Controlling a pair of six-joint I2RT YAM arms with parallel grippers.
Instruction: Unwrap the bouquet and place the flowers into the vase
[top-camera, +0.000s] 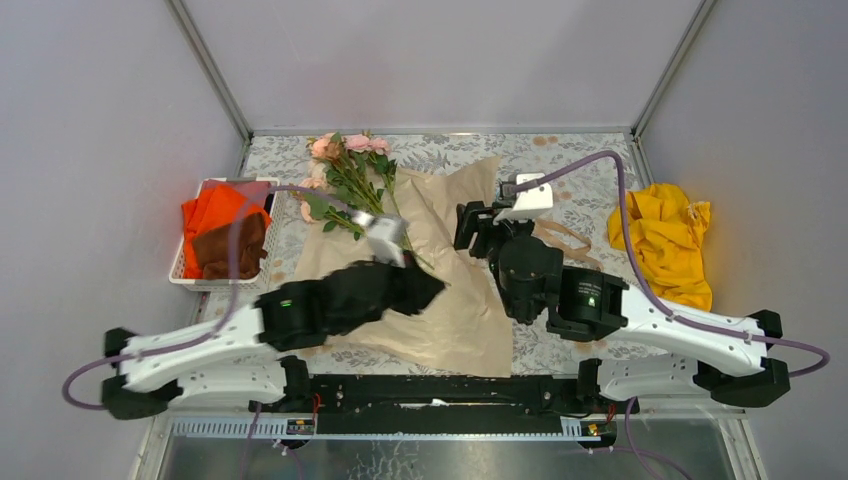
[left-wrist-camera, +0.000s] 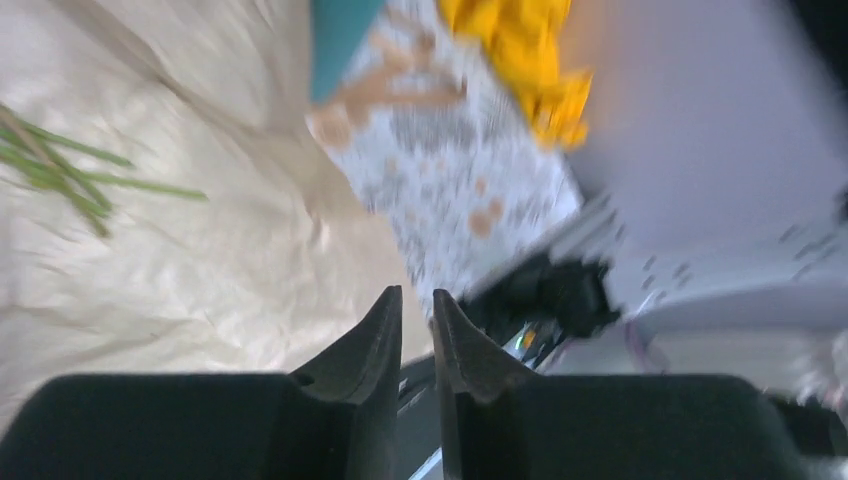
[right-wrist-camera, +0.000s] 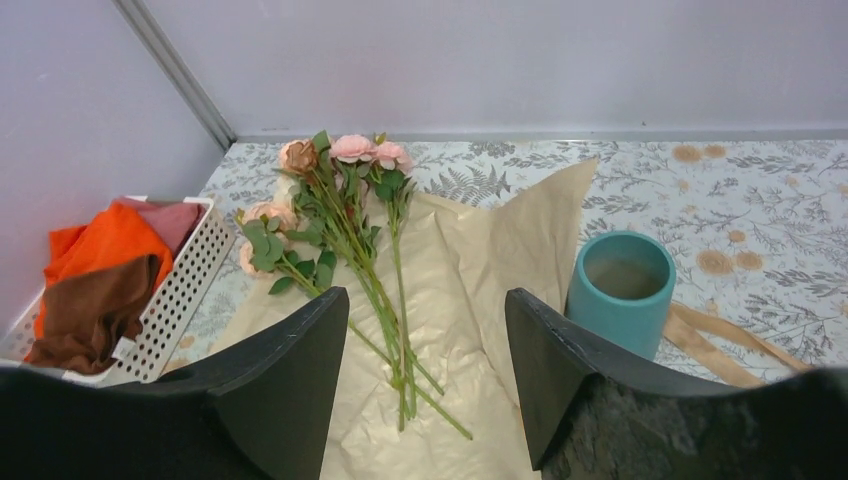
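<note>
Pink and cream roses (top-camera: 350, 165) lie on brown wrapping paper (top-camera: 460, 320), their green stems pointing toward the front in the right wrist view. A teal vase (right-wrist-camera: 620, 310) stands upright right of them, largely hidden in the top view. My left gripper is above the paper in a blurred view; its fingertips are close together with a narrow gap, nothing visible between them. My right gripper is open and raised, facing the flowers and vase, with nothing between its fingers.
A white basket (right-wrist-camera: 185, 290) of orange, brown and pink cloths stands at the left. Yellow cloth (top-camera: 660, 245) lies at the right. Tan ribbon (right-wrist-camera: 730, 350) lies beside the vase. Patterned table surface is clear at the back right.
</note>
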